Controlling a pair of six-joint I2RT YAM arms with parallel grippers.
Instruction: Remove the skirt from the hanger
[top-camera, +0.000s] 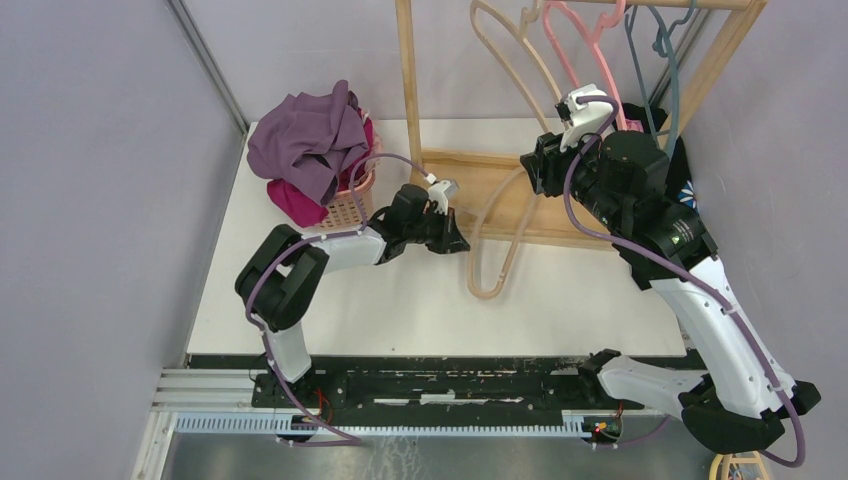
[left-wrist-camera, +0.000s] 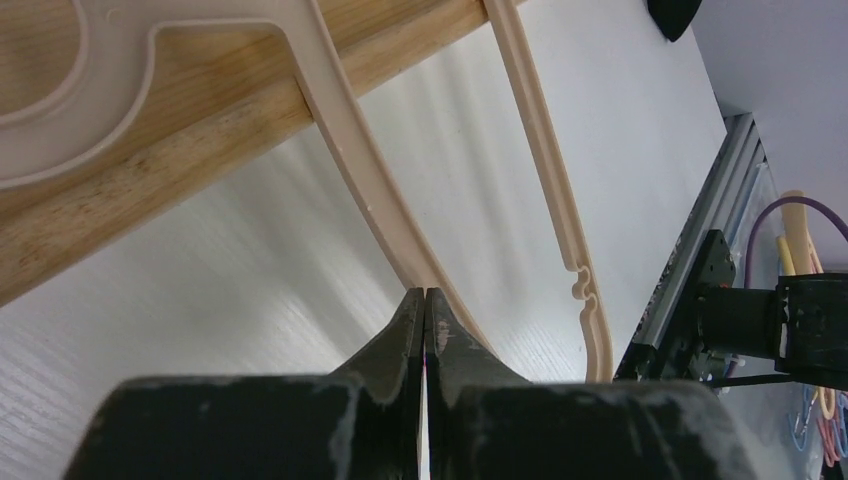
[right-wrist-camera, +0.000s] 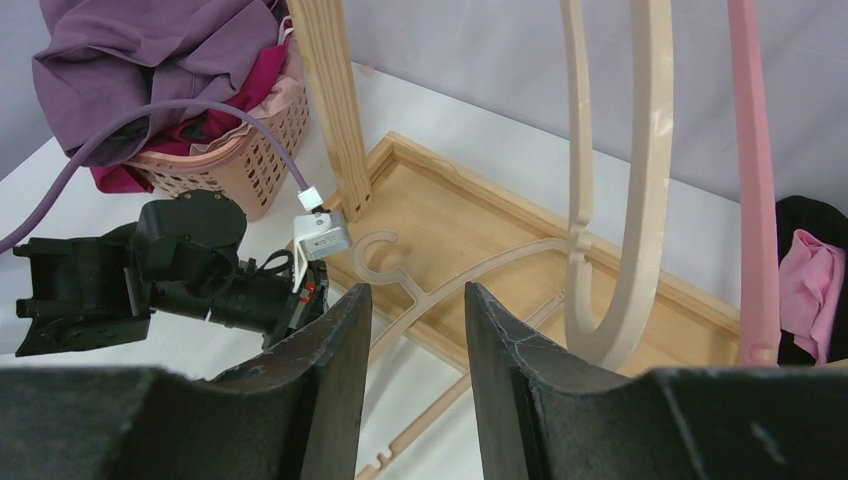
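A bare beige hanger (top-camera: 477, 262) lies across the front edge of the rack's wooden base, its hook (right-wrist-camera: 378, 250) over the base; no cloth is on it. My left gripper is at one of its bars, fingertips overlapping the bar in the left wrist view. Its fingers are closed together, and nothing clear shows between them. Purple cloth (top-camera: 305, 145) is heaped in the pink basket (top-camera: 345, 212). My right gripper is raised near the hanging hangers, fingers apart and empty.
A second beige hanger (top-camera: 520, 45), a pink hanger (top-camera: 600, 55) and a blue-grey one (top-camera: 672, 80) hang from the rack bar. Black cloth (right-wrist-camera: 800, 225) lies at the right. The white table (top-camera: 400, 315) is clear in front.
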